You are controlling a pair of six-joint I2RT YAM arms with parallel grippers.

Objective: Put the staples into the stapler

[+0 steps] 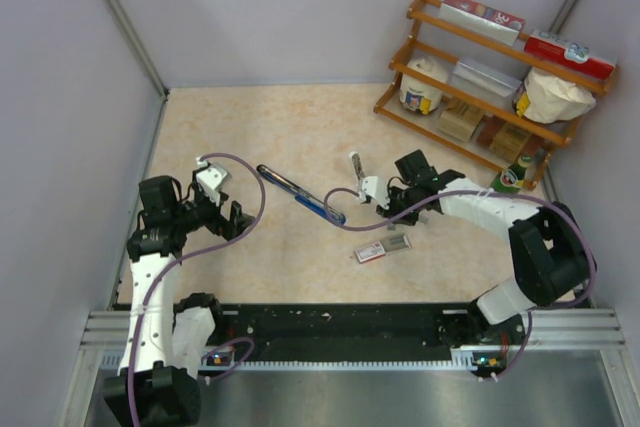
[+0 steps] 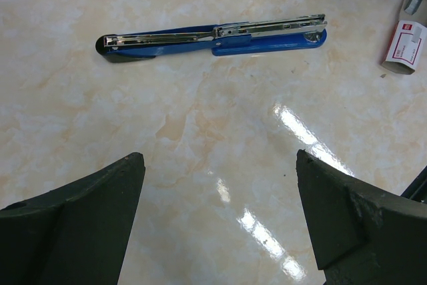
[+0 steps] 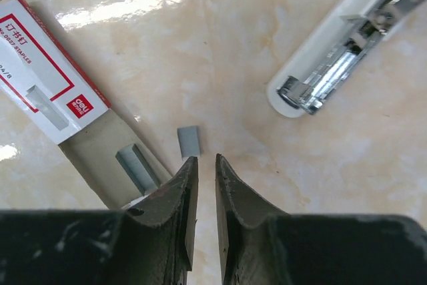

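A long blue stapler (image 1: 300,194) lies with its metal rail facing up, in full sight in the left wrist view. The white base of another, smaller stapler (image 3: 283,91) reaches in from the upper right of the right wrist view. The staple box (image 1: 382,247) is slid open, with a grey staple strip (image 3: 138,168) in its tray. One short grey staple piece (image 3: 189,141) lies on the table beside the box, just past a fingertip of my right gripper. Its fingers are narrowly parted; only table shows between them. My left gripper is wide open and empty.
A wooden shelf (image 1: 480,97) with boxes and tubs stands at the back right, a green bottle (image 1: 512,173) by its lower end. Purple cables (image 1: 470,193) loop from both arms over the table. The table's back left is clear.
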